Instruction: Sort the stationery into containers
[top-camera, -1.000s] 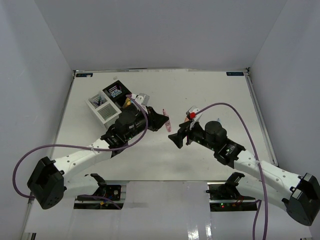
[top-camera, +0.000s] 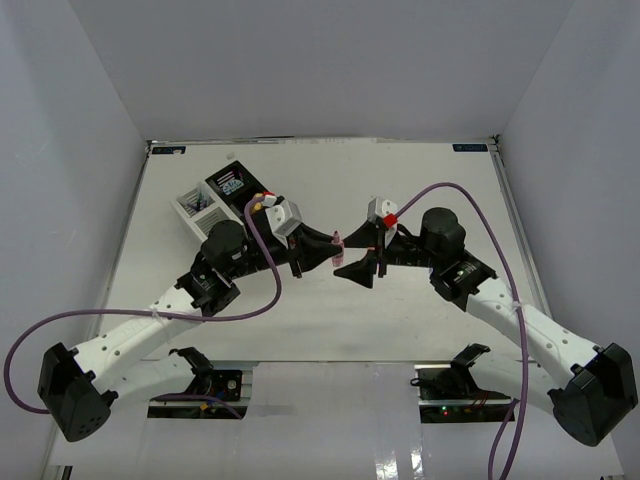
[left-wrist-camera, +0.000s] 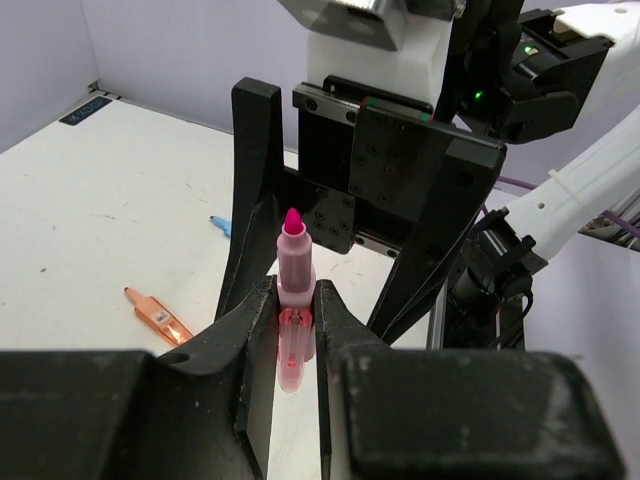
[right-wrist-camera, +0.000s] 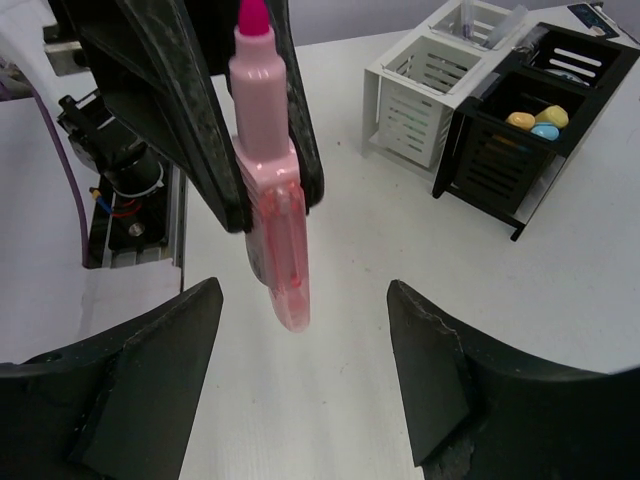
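My left gripper is shut on an upright pink marker with its magenta tip up, near the middle of the table. My right gripper stands open just beside it, facing it; in the right wrist view the marker's lower body is between and beyond its fingertips. An orange marker and a blue one lie on the table. A white container and a black container stand together at the back left, the black one holding several yellow, orange and blue items.
The white tabletop is clear toward the front. Side walls and rails bound it, and both arms reach in from the front corners, meeting over the middle.
Both arms have shifted, bringing the grippers level and closer together face to face, with the pink marker now more upright between them.
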